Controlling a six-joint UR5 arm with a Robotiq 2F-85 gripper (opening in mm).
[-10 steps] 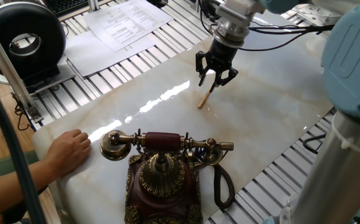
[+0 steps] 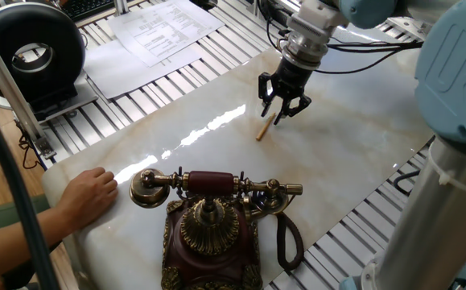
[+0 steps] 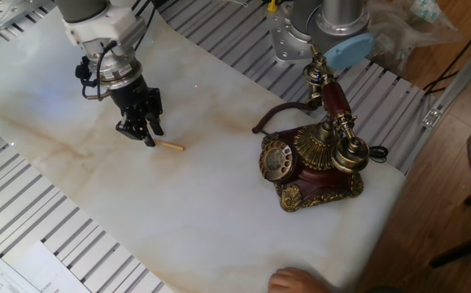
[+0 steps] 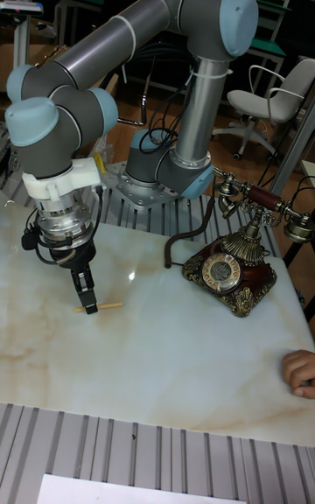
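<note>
A thin wooden stick point(image 2: 261, 132) lies on the marble-patterned tabletop. My black gripper point(image 2: 271, 119) points down at the stick's far end in exterior view 1, its fingers open with a gap between them. In exterior view 2 one end of the stick point(image 3: 171, 146) reaches out from beside the gripper point(image 3: 154, 139). Exterior view 3 shows the stick point(image 4: 112, 305) passing behind or between the fingers point(image 4: 88, 298), seen nearly edge-on. Whether either finger touches the stick or the table, I cannot tell.
An ornate red and brass telephone point(image 2: 210, 229) stands on the table, well apart from the gripper. A person's hand point(image 2: 92, 193) rests at the table's edge. Papers point(image 2: 158, 32) lie on the slatted surface beyond. Bare tabletop point(image 3: 162, 207) surrounds the stick.
Over the last second my gripper has shifted a little to the right and slightly down in exterior view 1. The stick, telephone and hand look unmoved.
</note>
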